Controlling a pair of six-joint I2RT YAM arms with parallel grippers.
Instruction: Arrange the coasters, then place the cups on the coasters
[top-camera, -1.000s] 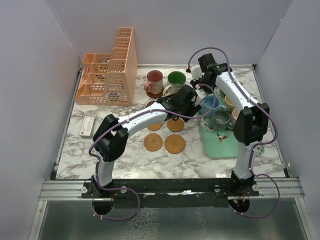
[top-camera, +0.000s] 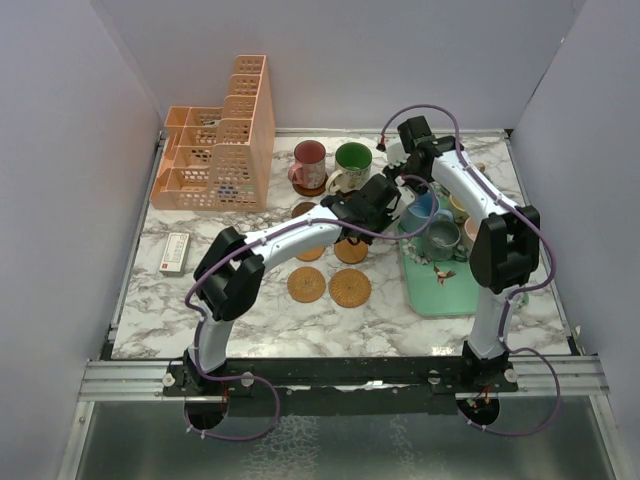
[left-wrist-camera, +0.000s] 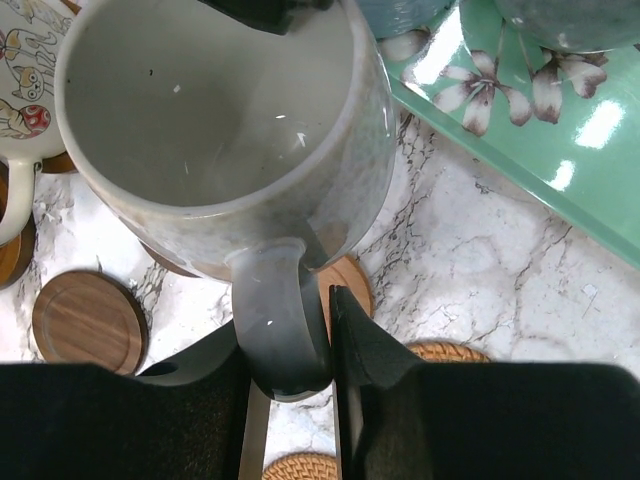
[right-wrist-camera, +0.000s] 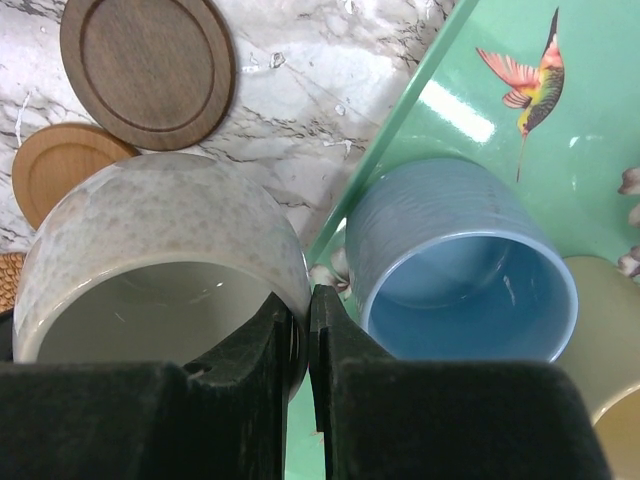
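Note:
A speckled grey-white cup (left-wrist-camera: 220, 120) hangs above the table, tilted, its empty inside visible in the left wrist view. My left gripper is shut on its handle. On the opposite side, my right gripper is shut on the cup's rim, with one finger inside the cup and one outside. In the top view both grippers meet over the cup and hide most of it. A dark wooden coaster (left-wrist-camera: 90, 322) shows below and to the left in the left wrist view; woven coasters (top-camera: 350, 288) lie nearer the front.
A green tray (top-camera: 440, 300) on the right holds a blue cup (right-wrist-camera: 455, 260), a grey-green cup (top-camera: 440, 240) and others. Red (top-camera: 309, 160) and green (top-camera: 352, 160) cups stand on coasters at the back. An orange rack (top-camera: 235, 140) stands back left. The front table is otherwise clear.
Both grippers have shifted slightly toward the front and right, the cup between them, covering a little more of the blue cup. Everything else stays put.

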